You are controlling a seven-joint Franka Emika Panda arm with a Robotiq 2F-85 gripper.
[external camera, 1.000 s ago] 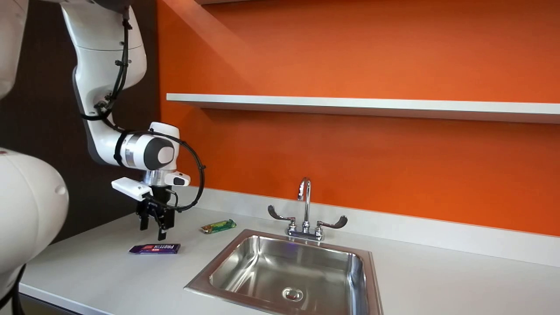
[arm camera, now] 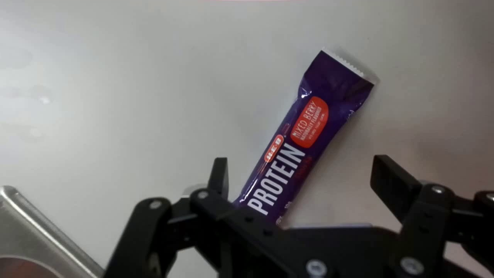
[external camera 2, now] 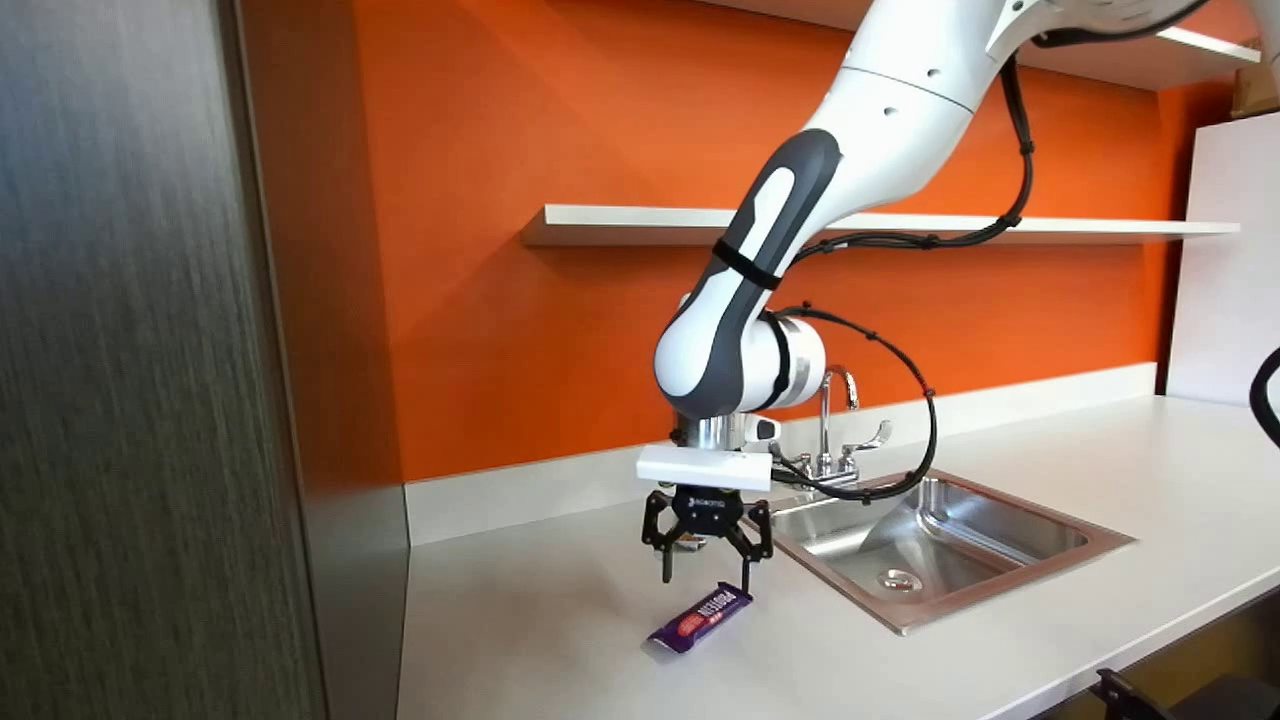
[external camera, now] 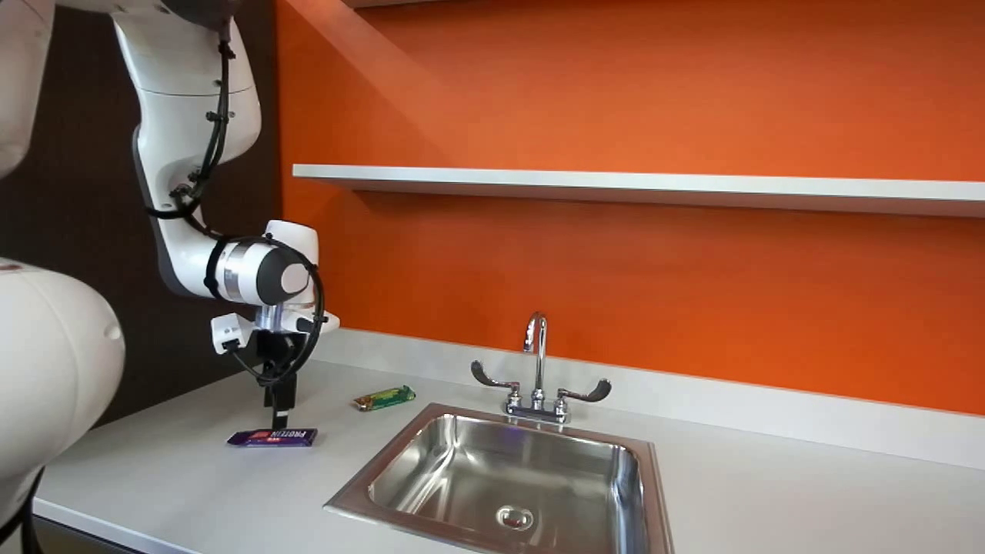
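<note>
A purple protein bar (external camera: pixel 272 438) lies flat on the counter, left of the sink. My gripper (external camera 2: pixel 705 584) points straight down just above the counter, its fingers open wide with nothing between them. From exterior view 2, the bar (external camera 2: pixel 702 618) appears in front of and below the fingers. In the wrist view the bar (arm camera: pixel 296 139) runs diagonally, its lower end passing behind the gripper's black body near the left finger (arm camera: pixel 219 178); the right finger (arm camera: pixel 393 185) stands well clear of it. A green-wrapped bar (external camera: pixel 384 398) lies farther back, mostly hidden behind the gripper in exterior view 2.
The steel sink (external camera: pixel 369 498) is set into the counter on the right, with a faucet (external camera: pixel 538 360) behind it. A white shelf (external camera: pixel 646 183) crosses the orange wall. A dark panel (external camera 2: pixel 324 360) bounds the counter's left end. Bare counter surrounds the purple bar.
My gripper has turned about its vertical axis and come slightly lower over the purple bar. Both bars lie where they were.
</note>
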